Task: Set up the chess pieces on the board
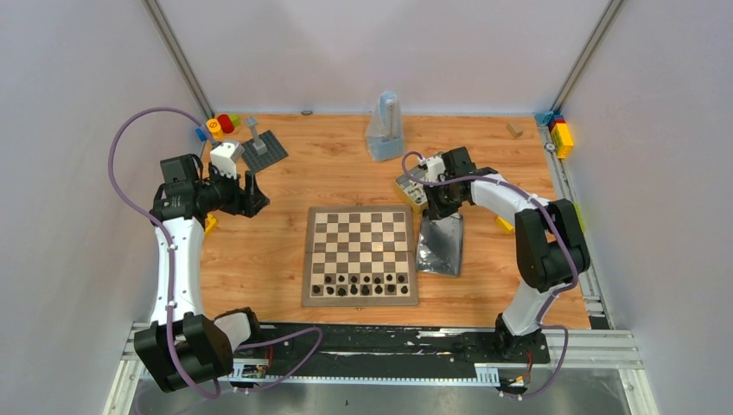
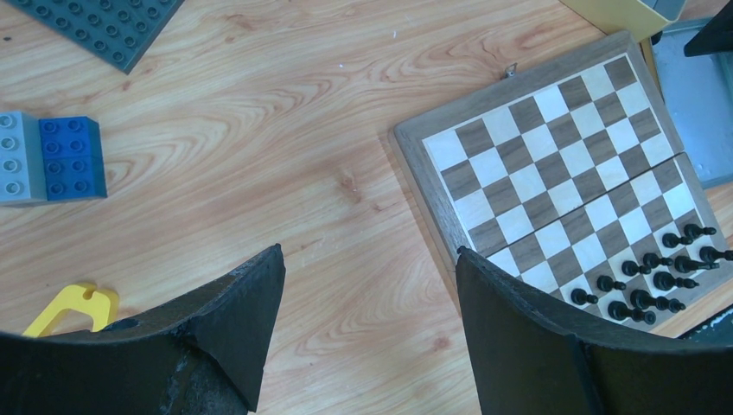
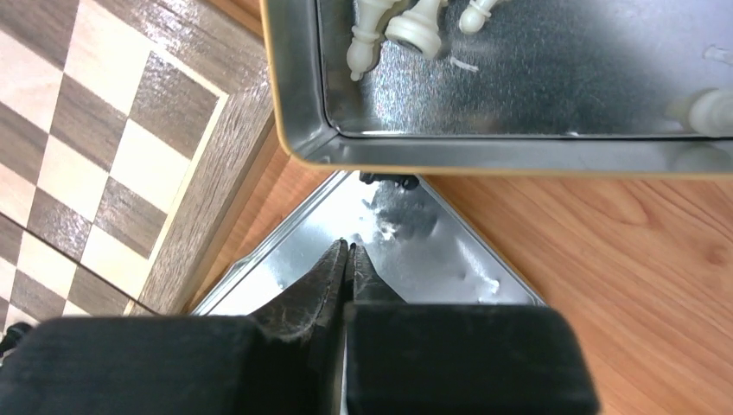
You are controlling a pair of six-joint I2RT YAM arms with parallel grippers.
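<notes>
On the wooden chessboard (image 1: 360, 230), black pieces (image 2: 641, 298) stand in two rows along the front side. White pieces (image 3: 418, 29) lie loose in the deep metal tin (image 3: 519, 154). In the right wrist view a small black piece (image 3: 389, 180) lies at the far end of the shallow metal tray (image 3: 415, 235), partly hidden under the tin's rim. My right gripper is shut over that tray, its tips together with nothing between them and the black piece beyond them. My left gripper stands open and empty over bare table, left of the board.
A clear plastic bag (image 1: 385, 130) stands behind the tin. Toy bricks (image 2: 71, 158), a studded plate (image 1: 264, 151) and a yellow hook-shaped piece (image 2: 82, 305) lie on the left. Table left of the board is free. The tin's raised wall borders the black piece.
</notes>
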